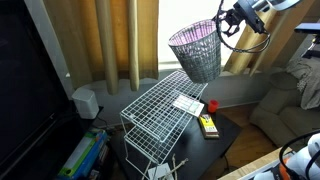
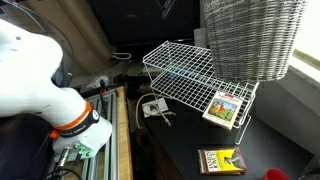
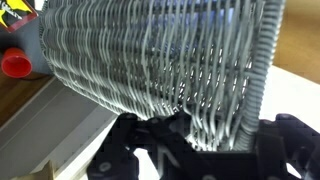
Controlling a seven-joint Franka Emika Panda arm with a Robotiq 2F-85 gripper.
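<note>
High above the table hangs a grey woven basket (image 1: 204, 64), its open top tipped toward the camera in exterior view 1. My gripper (image 1: 232, 20) is at its upper right rim, shut on it. The woven wall (image 2: 252, 42) fills the upper right of exterior view 2, where the gripper is out of sight. From the wrist, the weave (image 3: 165, 55) spans most of the view, and the thick rim runs down between the dark fingers. The basket's inside is mostly hidden.
Below stands a white wire rack (image 1: 150, 118) with a picture card (image 2: 222, 109) on it. A yellow-and-red box (image 2: 221, 161) and a red cup (image 1: 213, 106) are beside the rack on the dark table. Curtains (image 1: 140, 35) hang behind.
</note>
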